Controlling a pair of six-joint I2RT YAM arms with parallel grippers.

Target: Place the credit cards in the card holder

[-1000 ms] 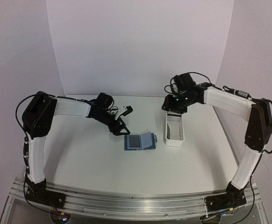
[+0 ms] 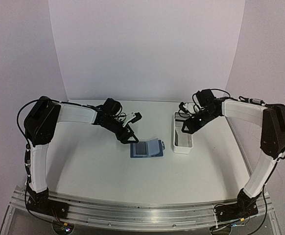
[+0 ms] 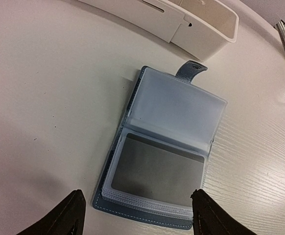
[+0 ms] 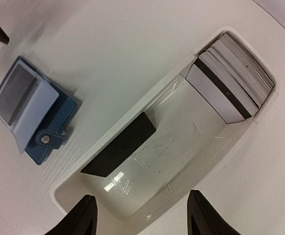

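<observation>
The blue card holder (image 2: 147, 148) lies unfolded on the table, its clear sleeves (image 3: 176, 105) facing up and a dark grey panel (image 3: 154, 169) showing in the nearer one. Just behind its left end is my left gripper (image 2: 136, 128), open and empty. A white box (image 2: 183, 150) stands to the right of the holder. Inside it, a stack of cards (image 4: 233, 76) fills one end, with a black-striped white card (image 4: 213, 93) at its front; a black card (image 4: 120, 145) leans on the side wall. Over the box is my right gripper (image 2: 184, 117), open, nothing between its fingers.
The holder's snap strap (image 3: 190, 71) points toward the box, with a narrow gap between. The white table (image 2: 118, 181) is clear in front and at both sides. A metal rail (image 2: 142, 213) runs along the front edge.
My right gripper has come forward and slightly right over the box, and its fingers stand wider apart. The left gripper has shifted only a little to the right. Holder and box have stayed put.
</observation>
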